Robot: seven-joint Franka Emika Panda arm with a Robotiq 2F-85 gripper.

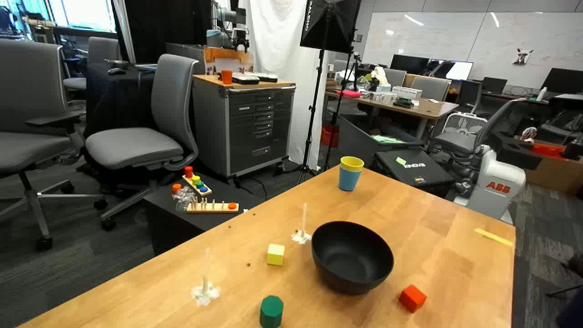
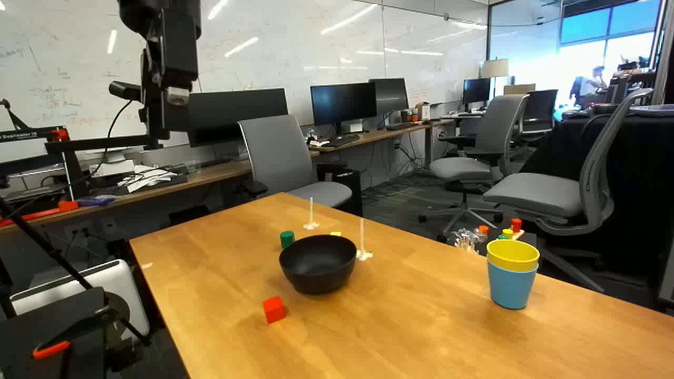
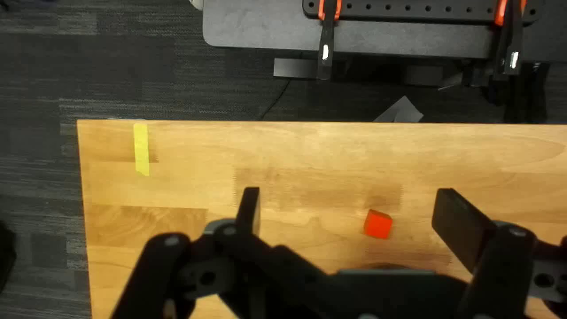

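My gripper stands wide open high above the table, nothing between its fingers. Far below, seen through the gap, a red cube rests on the wood. In exterior view 1 the red cube lies to the right of a black bowl, apart from it; the bowl looks empty. A yellow cube and a green block are on the bowl's other side. In exterior view 2 part of the gripper hangs at the upper left, well clear of the table.
Two thin upright pegs are taped to the table. A yellow cup nested in a blue cup stands near the far edge. Yellow tape marks one corner. Open wood surrounds the red cube.
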